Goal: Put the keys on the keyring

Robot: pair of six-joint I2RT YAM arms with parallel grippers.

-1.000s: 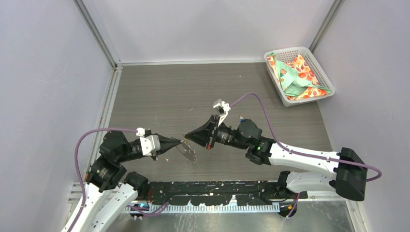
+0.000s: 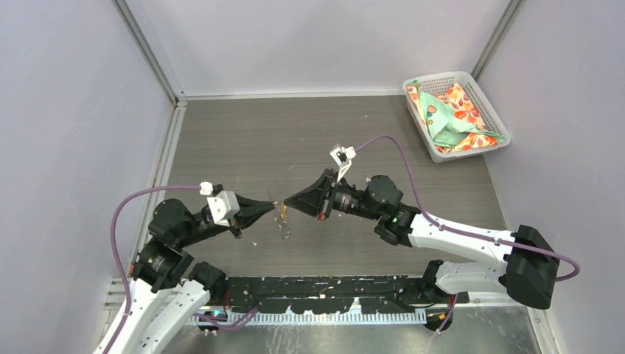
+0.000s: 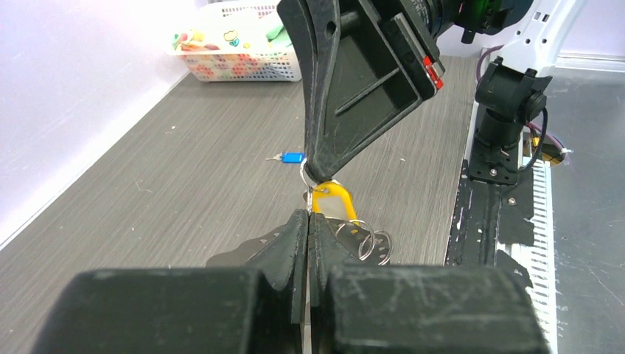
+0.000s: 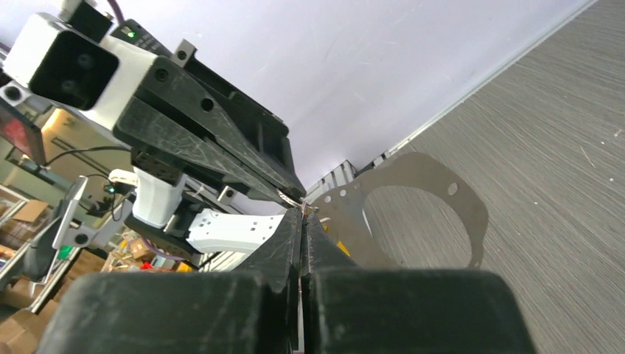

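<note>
My left gripper (image 2: pixel 273 204) is shut, with the thin grey metal keyring (image 4: pixel 421 175) at its tips. This keyring is a curved plate with small holes, and several wire rings (image 3: pixel 376 242) show near its lower part in the left wrist view. Facing it closely, my right gripper (image 2: pixel 286 203) is shut on the thin wire ring of a yellow-tagged key. The yellow tag (image 3: pixel 333 200) hangs just below the right fingertips, beside the left tips. Whether that wire ring passes through the keyring cannot be told. A blue-tagged key (image 3: pixel 292 158) lies apart on the table.
A white basket (image 2: pixel 415 118) of patterned cloth stands at the back right. Walls border the table (image 2: pixel 258 133) on the sides and back. Its far middle is bare.
Since one second ago, the left gripper has moved slightly up and left, and the keyring's tilt has changed.
</note>
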